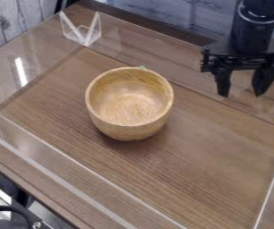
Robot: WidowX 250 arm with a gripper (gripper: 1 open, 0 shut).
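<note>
The gripper [241, 79] hangs from the black arm at the top right of the table, its two dark fingers pointing down above bare wood, with a gap between them and nothing seen held. A wide wooden bowl [129, 102] stands left of centre, below and left of the gripper, apart from it. The inside of the bowl looks empty.
A clear angular object [83, 31] stands at the back left. A small pale green item [141, 68] lies just behind the bowl, partly hidden. The front and right of the wooden table [187, 170] are clear. Cables lie at the bottom left edge.
</note>
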